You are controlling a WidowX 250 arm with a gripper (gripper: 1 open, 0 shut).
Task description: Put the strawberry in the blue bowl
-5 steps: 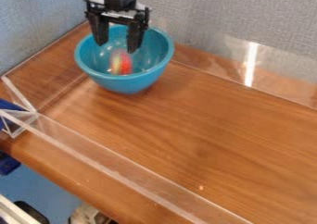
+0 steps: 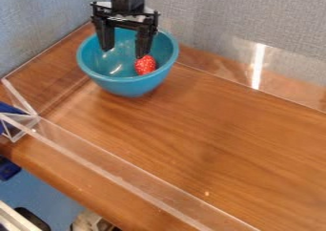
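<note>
The red strawberry [image 2: 145, 65] lies inside the blue bowl [image 2: 125, 85], against the right part of its inner wall. Over the bowl hangs my black gripper [image 2: 124, 49], its two fingers [image 2: 106, 39] spread apart and reaching down past the rim. Nothing is between them. The strawberry rests just below and to the right of the right finger; whether they touch is hard to tell.
The bowl stands at the back left of the wooden table, near the grey walls. A clear low barrier [image 2: 102, 163] runs along the front left edge. Most of the table to the right is bare.
The strawberry, seen between the fingers a second ago, now lies to the right in the bowl. The gripper has shifted slightly to the right.
</note>
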